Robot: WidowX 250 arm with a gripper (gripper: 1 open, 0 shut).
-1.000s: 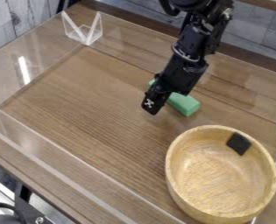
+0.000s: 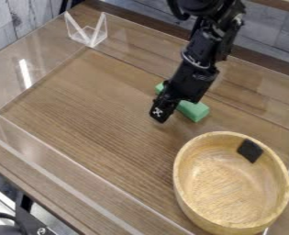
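Observation:
The black robot arm reaches down from the top of the view to the table, where its gripper (image 2: 164, 110) sits low at the left side of a green block (image 2: 191, 108). Part of the block is hidden behind the arm. The gripper looks shut, and I see nothing clearly between its fingers.
A large tan bowl (image 2: 232, 202) with a black patch on its rim fills the lower right. A clear plastic holder (image 2: 88, 29) stands at the back left. The wooden table (image 2: 73, 119) is bare across the left and middle.
The arm and gripper have shifted very slightly; the block and bowl look the same.

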